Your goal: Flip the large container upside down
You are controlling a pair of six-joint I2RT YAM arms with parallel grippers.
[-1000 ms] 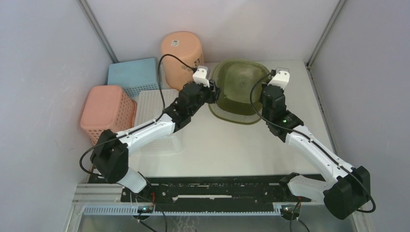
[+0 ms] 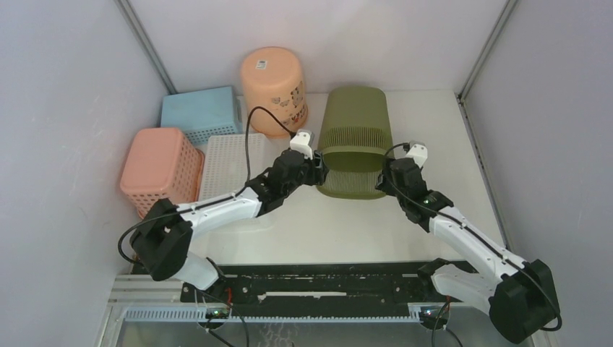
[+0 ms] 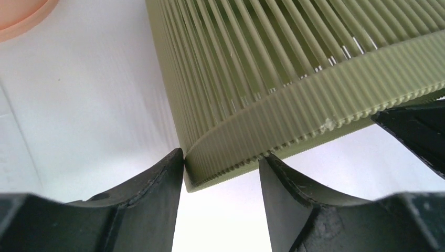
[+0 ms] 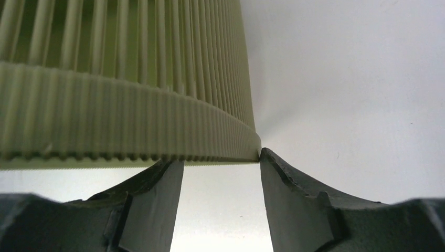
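Observation:
The large olive-green container (image 2: 356, 108) lies on its side at the back centre of the table, its mouth facing the front and its slatted lower wall showing. My left gripper (image 2: 320, 172) is at the left end of the rim; in the left wrist view its parted fingertips straddle the rim's corner (image 3: 204, 163), the left one touching its outer side. At the right end is my right gripper (image 2: 383, 185), open; its right fingertip (image 4: 265, 153) meets the corner of the rim (image 4: 231, 139) in the right wrist view. Neither finger visibly clamps the wall.
Left of the container stand an upturned orange bin (image 2: 273, 76), a blue basket (image 2: 201, 108), a pink basket (image 2: 155, 159) and a low white basket (image 2: 230, 155). Bare table (image 2: 340, 235) spreads in front of the container and along its right.
The container has tipped over from mouth-up to lying with its mouth toward the front. Both grippers have come down toward the front, and the right one has shifted left along the rim.

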